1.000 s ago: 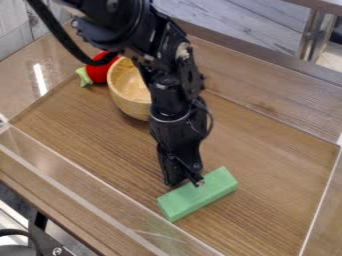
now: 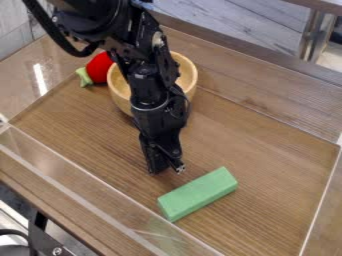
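Observation:
The black arm reaches down from the upper left to the middle of the wooden table, where my gripper [image 2: 166,163] is low over the surface, shut, with nothing visible between its fingers. A green block [image 2: 198,195] lies below and right of the gripper, apart from it.
A yellow bowl [image 2: 185,80] stands behind the arm, partly hidden by it. A red object [image 2: 99,66] with a green part lies at the upper left. The table [image 2: 267,120] is clear on the right; a ledge runs along the lower left.
My gripper has moved left and slightly back, away from the green block it was close over a second ago. The block lies in the same place.

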